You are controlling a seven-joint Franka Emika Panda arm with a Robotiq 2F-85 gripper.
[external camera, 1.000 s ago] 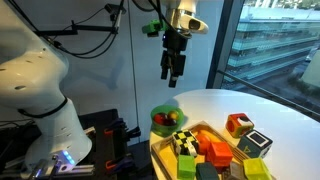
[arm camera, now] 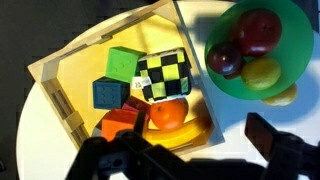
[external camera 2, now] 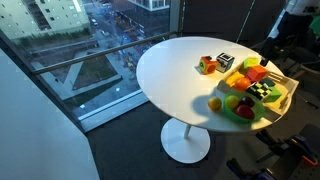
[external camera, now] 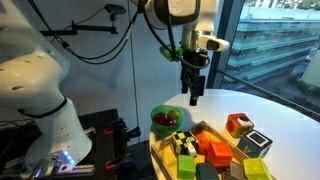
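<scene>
My gripper (external camera: pixel 192 96) hangs above the white table, near the green bowl and the wooden tray. In the wrist view its fingers (arm camera: pixel 262 132) stand wide apart with nothing held. The green bowl (arm camera: pixel 225 28) holds a dark red fruit (arm camera: pixel 256 32), a smaller dark fruit (arm camera: pixel 225 60) and a yellow fruit (arm camera: pixel 261 73). Inside the wooden tray (arm camera: pixel 88 38) lie a green block (arm camera: pixel 123 64), a checkered block (arm camera: pixel 166 75), a dark blue block (arm camera: pixel 108 94), an orange fruit (arm camera: pixel 168 114) and red-orange blocks, partly hidden by the gripper.
Behind the tray, a red block with coloured faces (external camera: pixel 239 124) and a dark cube (external camera: pixel 254 143) stand on the table. A yellow-orange fruit (external camera 2: pixel 215 103) lies outside the bowl. Much of the white table (external camera 2: pixel 175 75) is bare.
In exterior view 1 my gripper has moved right and lower, from over the bowl towards the tray. It remains empty. The blocks and bowl have not visibly moved.
</scene>
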